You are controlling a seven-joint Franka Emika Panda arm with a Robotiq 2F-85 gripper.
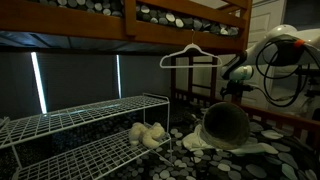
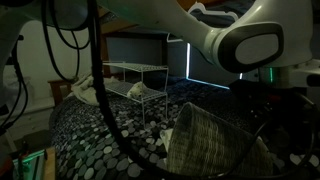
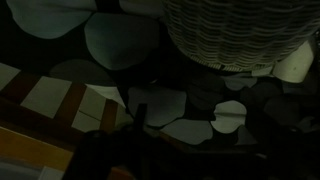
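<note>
A woven basket (image 1: 226, 124) lies tipped on its side on the pebble-patterned bedding, its mouth turned toward exterior view 1. Exterior view 2 shows the same basket (image 2: 190, 150), partly behind a cable and my arm. Its woven wall (image 3: 240, 30) fills the upper right of the wrist view. Beyond the basket, near the wooden rail, my gripper (image 1: 236, 92) hangs above the bedding, clear of the basket. Dark fingers spread apart low in the dim wrist view, with only patterned cloth visible between them.
A white wire rack (image 1: 85, 122) stands at left, with a pale plush toy (image 1: 147, 134) on its lower shelf near its right end. A white hanger (image 1: 192, 56) hangs from the bunk beam above. Pale cloth (image 1: 250, 148) lies by the basket. A slatted wooden rail (image 1: 290, 122) borders the right.
</note>
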